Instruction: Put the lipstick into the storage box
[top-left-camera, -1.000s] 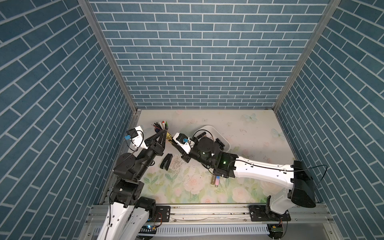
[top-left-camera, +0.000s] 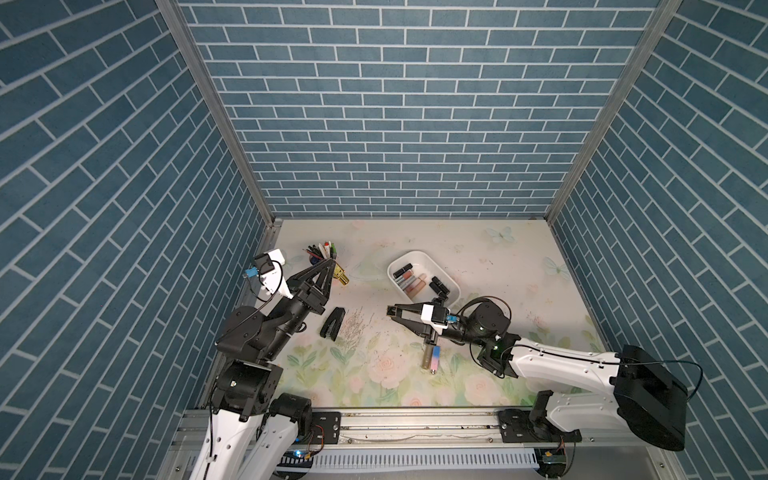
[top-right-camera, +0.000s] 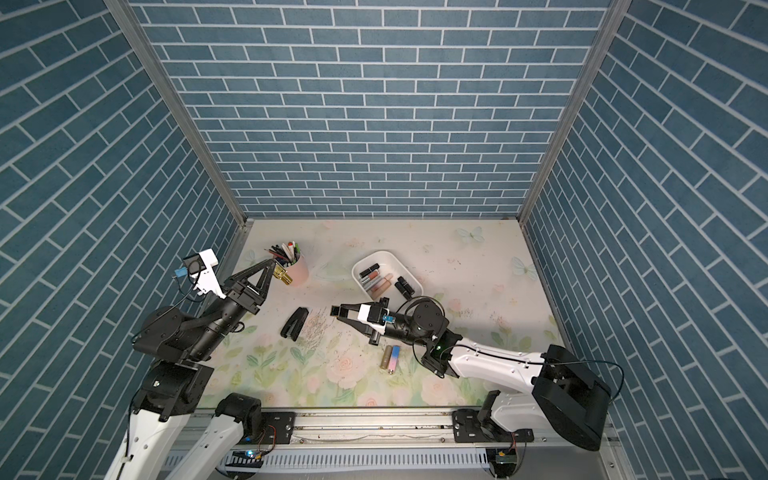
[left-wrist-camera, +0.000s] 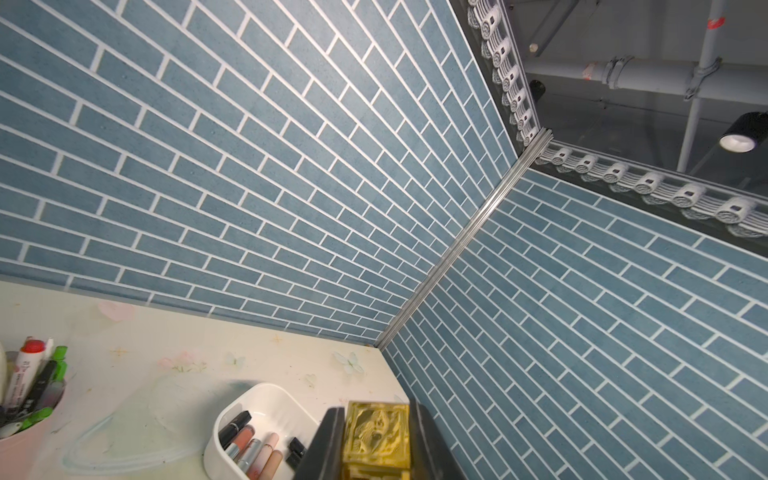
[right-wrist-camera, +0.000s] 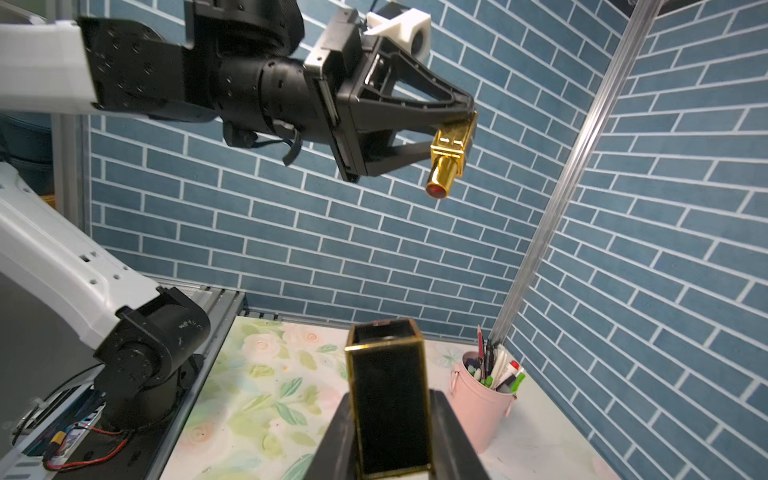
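Note:
The gold lipstick tube (right-wrist-camera: 448, 152), its red tip pointing down, hangs above the table on the left, with my left gripper (top-left-camera: 331, 265) shut on its square base. My right gripper (top-left-camera: 391, 312) is shut on a black cap (right-wrist-camera: 388, 408) with gold edges, apart from the tube and in front of the storage box. That white storage box (top-left-camera: 426, 265) sits mid-table with several lipsticks and dark tubes inside. Part of its front is behind the right arm in the top left view.
A pink pen cup (top-right-camera: 297, 272) stands behind the left gripper. A black stapler (top-left-camera: 333, 323) lies between the arms, and two small items, one pink and blue (top-left-camera: 435, 360), lie near the front. The table's back right is clear.
My right gripper was close beside the gold tube; it has drawn away to the right and toward the front, carrying the black cap. The left arm has stayed nearly still.

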